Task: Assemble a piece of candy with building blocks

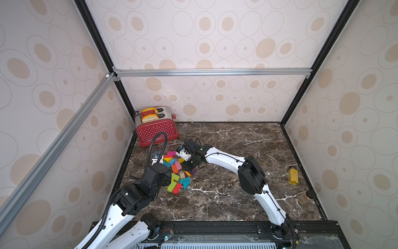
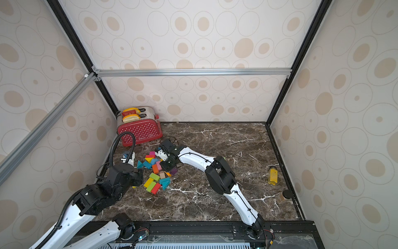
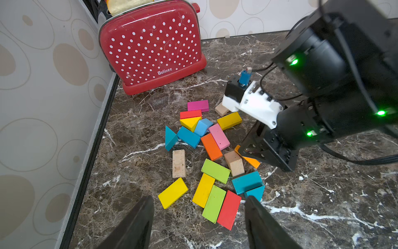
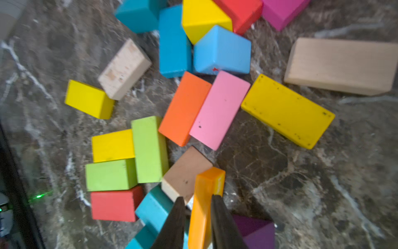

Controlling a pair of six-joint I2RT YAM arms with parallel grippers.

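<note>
Coloured building blocks lie in a loose cluster on the dark marble table. In the right wrist view, the slim orange block [image 4: 203,203] stands between the fingers of my right gripper; a small gap shows on its left side. Close by are a wooden block [image 4: 186,171], a teal block [image 4: 155,207] and a purple block [image 4: 259,236]. Over the front of the cluster, my left gripper is open and empty. Below it lie a yellow block [image 3: 203,190], a green block [image 3: 214,203] and a red block [image 3: 229,210], side by side.
Behind the blocks stands a red dotted toaster [image 3: 153,45] against the left corner. A yellow object [image 1: 293,176] and a small jar [image 1: 306,195] sit at the far right. The table's middle and right are mostly clear apart from my right arm [image 1: 251,174].
</note>
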